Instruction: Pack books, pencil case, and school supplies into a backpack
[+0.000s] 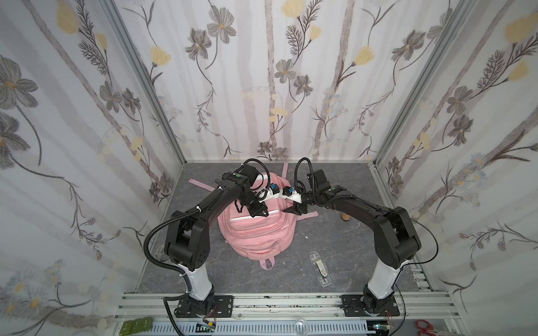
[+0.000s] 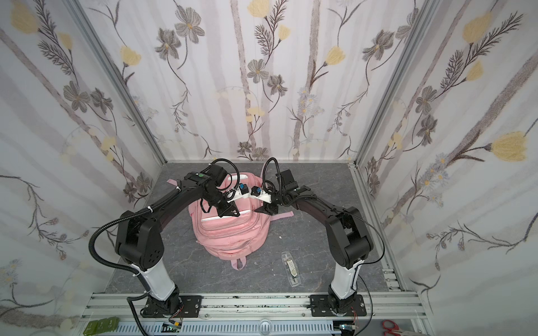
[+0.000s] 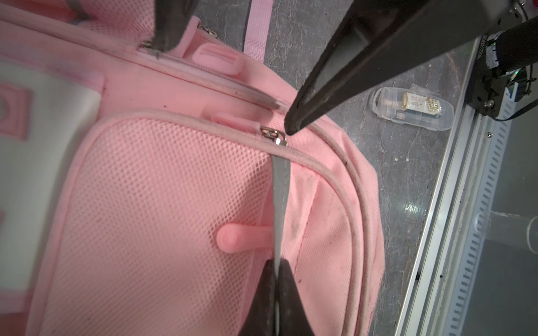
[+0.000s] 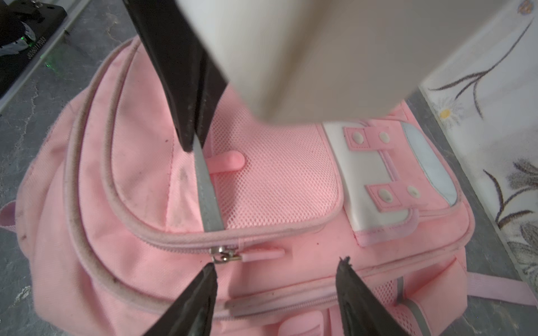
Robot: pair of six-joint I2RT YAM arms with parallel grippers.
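Note:
The pink backpack [image 1: 252,235] lies flat in the middle of the grey floor. My left gripper is shut over its mesh-pocket panel, tips on a grey strip [image 3: 280,173]; whether it pinches the strip is unclear. In the right wrist view my right gripper stands open around the front-pocket zipper pull [image 4: 260,254], fingertips apart on either side, with nothing visibly between them. A clear plastic case [image 1: 320,268] with a pale item inside lies right of the bag.
Both arms meet low over the bag, their wrist housings close together. Pink straps [image 2: 280,215] stick out from the bag. A floral wall stands behind. Bare floor [image 2: 313,235] shows to the right, and metal rails [image 2: 252,299] run along the front edge.

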